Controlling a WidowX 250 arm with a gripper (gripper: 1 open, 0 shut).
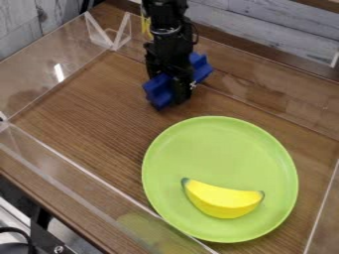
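My black gripper (169,74) reaches down from the top centre of the camera view over a blue object (161,92), its fingers around or right against it. More blue (200,64) shows just behind the gripper, to the right. The dark fingers hide part of the blue, so I cannot tell whether they are shut on it.
A large green plate (219,143) with a yellow banana (221,199) lies at the front right of the wooden table. Clear walls edge the table. The left of the table is bare.
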